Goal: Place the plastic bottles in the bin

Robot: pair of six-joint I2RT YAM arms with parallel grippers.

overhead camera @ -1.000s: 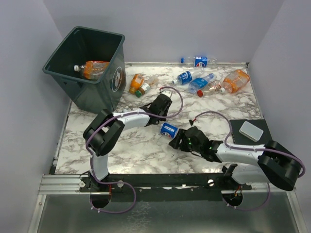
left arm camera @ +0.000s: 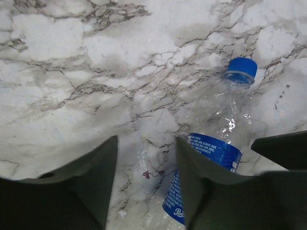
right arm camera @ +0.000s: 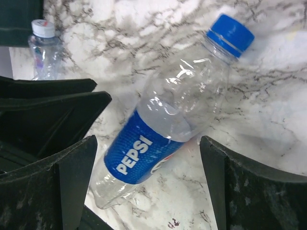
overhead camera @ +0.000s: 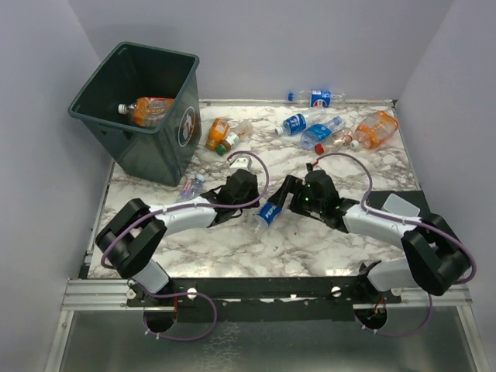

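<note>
A clear Pepsi bottle (overhead camera: 269, 214) with blue label and cap lies between my grippers, also seen in the left wrist view (left arm camera: 204, 160) and right wrist view (right arm camera: 144, 143). My left gripper (overhead camera: 244, 200) hangs just left of it, fingers apart, part of the blue label visible between them. My right gripper (overhead camera: 286, 190) is open over the bottle, which lies between and below its fingers. The dark green bin (overhead camera: 108, 93) at back left holds an orange-labelled bottle (overhead camera: 147, 111).
Several bottles (overhead camera: 318, 133) lie along the back right, two orange and green-capped ones (overhead camera: 218, 132) near the bin. A clear bottle (overhead camera: 188, 188) lies at left. A black pad (overhead camera: 399, 196) with a white object is at right.
My left gripper has moved left and down. My right gripper has risen toward the back. The bottle has turned from lying crosswise to a steeper diagonal.
</note>
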